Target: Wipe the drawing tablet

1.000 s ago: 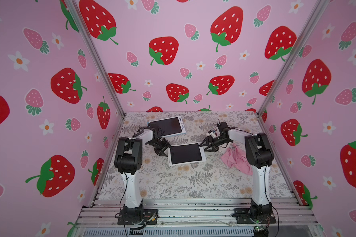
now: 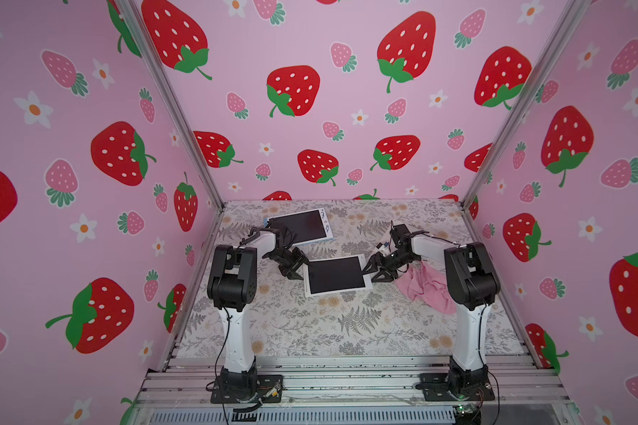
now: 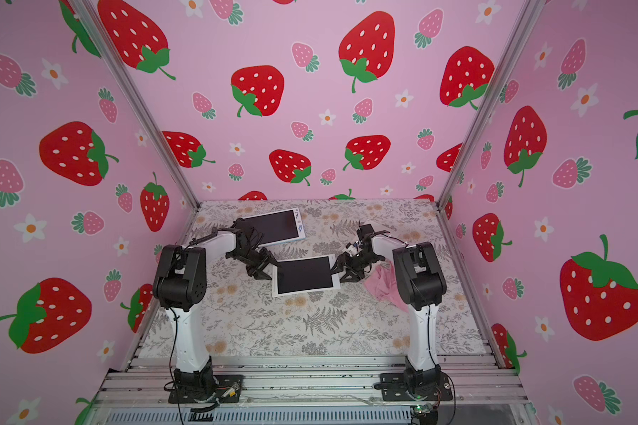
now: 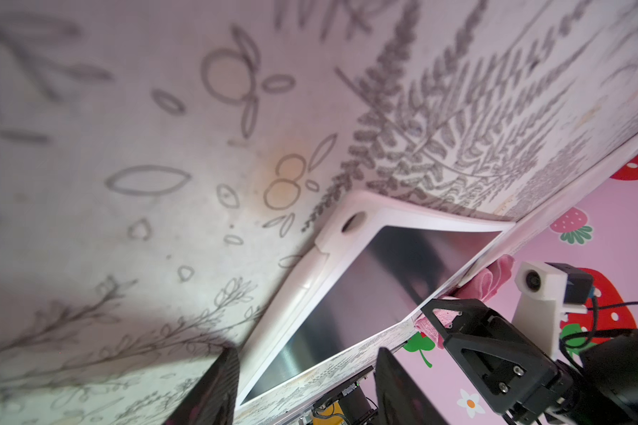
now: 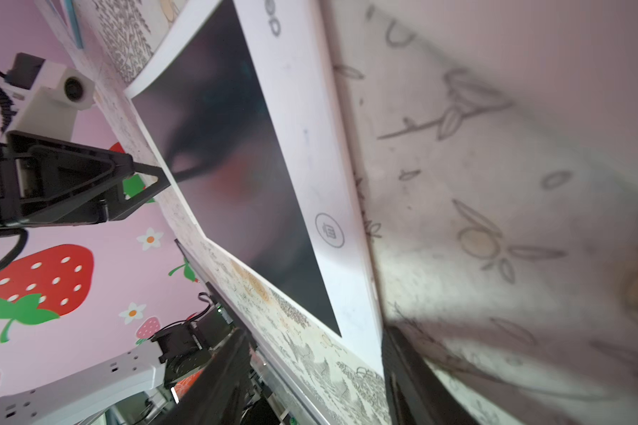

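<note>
A white-framed drawing tablet point(image 2: 336, 275) with a dark screen lies flat at mid-table, between my two grippers. At its left end is my left gripper, open, with the tablet's white edge showing in the gap between its fingers. At the opposite end sits my right gripper. Its fingers stand apart with a corner of the frame between them, and one finger point(image 5: 402, 379) is at or very near the outer edge. Whether that finger touches is hard to tell. A crumpled pink cloth point(image 2: 429, 287) lies to the right, partly hidden by the right arm.
A second tablet point(image 2: 301, 226) with a dark screen lies behind and left, partly covered by the left arm. Bare patterned table point(image 2: 319, 333) stretches in front of the middle tablet. Strawberry-printed walls enclose the sides and back.
The middle tablet has shifted slightly right over the last second. The right gripper drew right with it and came forward at its right end. The left arm moved barely at all.
</note>
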